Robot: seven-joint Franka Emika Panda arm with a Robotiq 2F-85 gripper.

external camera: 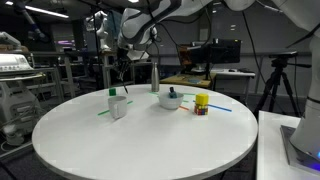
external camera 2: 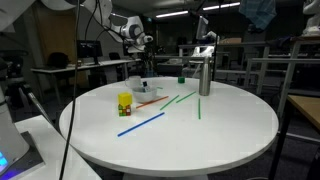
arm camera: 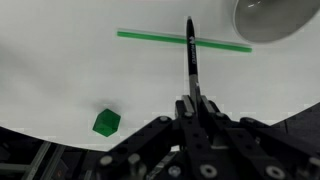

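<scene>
In the wrist view, a thin black pen (arm camera: 192,58) points away from my gripper, which is shut on its near end. Below it on the white table, as seen from above, lies a green stick (arm camera: 148,37). The pale mug (arm camera: 275,15) is cut off at the upper right of that view, to the right of the pen's tip and apart from it in the picture. A green block (arm camera: 106,122) sits to the lower left. From the first exterior view, the mug (external camera: 118,107) stands upright near the table's left side.
A bowl (external camera: 170,102) with dark items in it and a yellow object (external camera: 201,104) stand right of the mug. A metal bottle (external camera 2: 205,78) rises near the back. A blue stick (external camera 2: 141,124) lies on the table, whose front part is clear.
</scene>
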